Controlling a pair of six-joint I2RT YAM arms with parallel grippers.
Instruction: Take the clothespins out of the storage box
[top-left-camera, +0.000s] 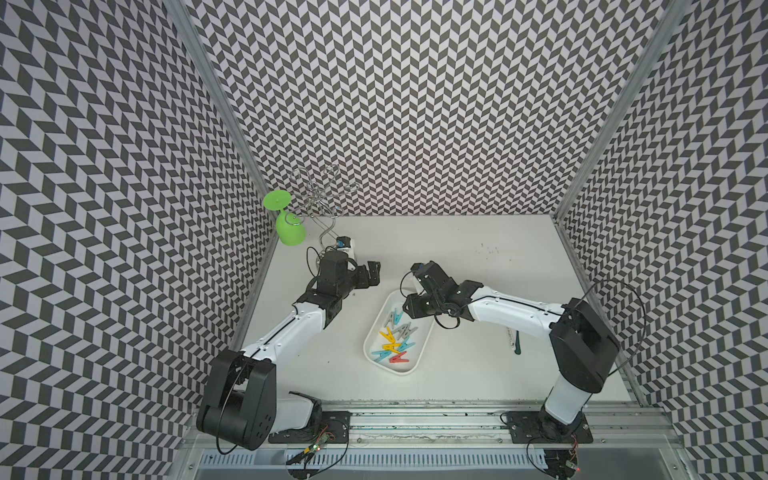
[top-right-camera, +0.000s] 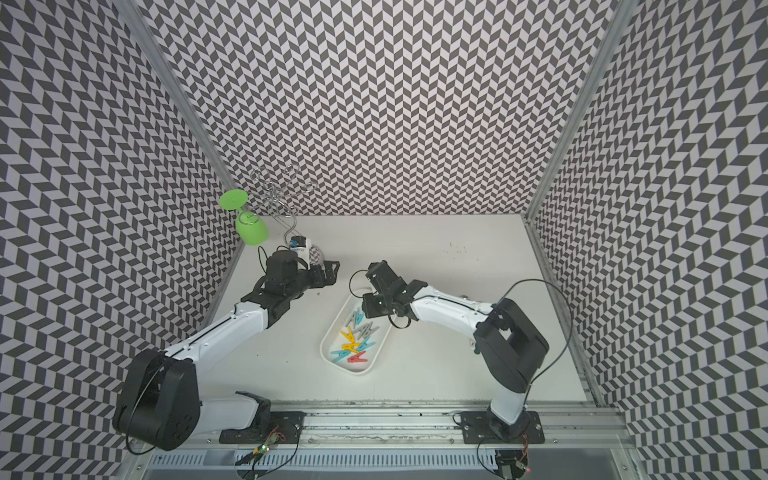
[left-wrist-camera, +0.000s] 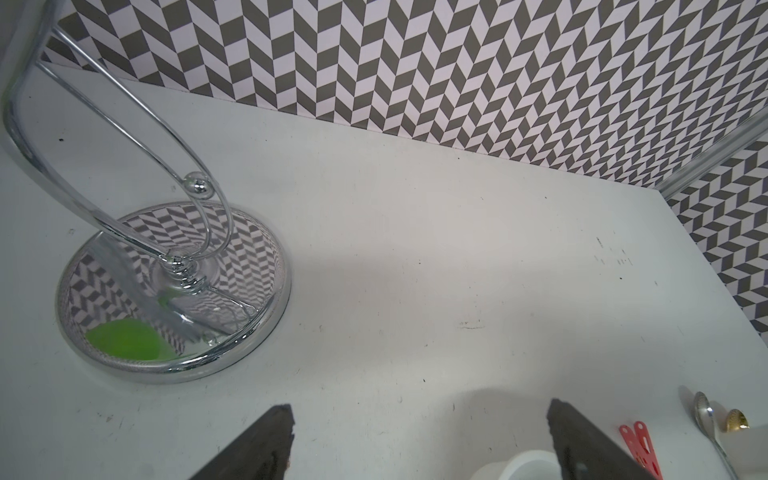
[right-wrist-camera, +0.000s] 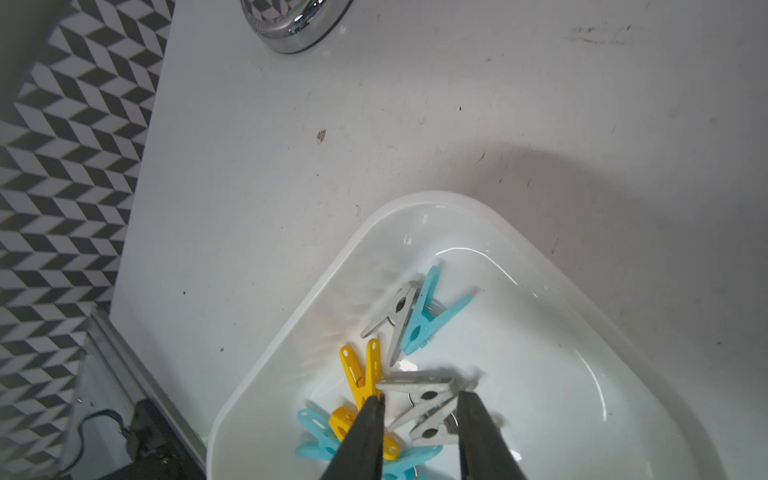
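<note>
A white storage box (top-left-camera: 416, 352) on the table holds several clothespins: grey (right-wrist-camera: 408, 308), cyan (right-wrist-camera: 424, 324), yellow (right-wrist-camera: 360, 372) and red (top-left-camera: 397, 358). My right gripper hangs over the box, its two fingers apart above the clothespins, nothing seen held between them. My left gripper stands open and empty, back left of the box, beside the chrome rack.
A chrome rack (left-wrist-camera: 200, 352) stands at the back left, a green goblet hanging upside down on it. Red scissors (left-wrist-camera: 640, 440) and a spoon (left-wrist-camera: 702, 408) lie rightward. The back middle of the table is clear.
</note>
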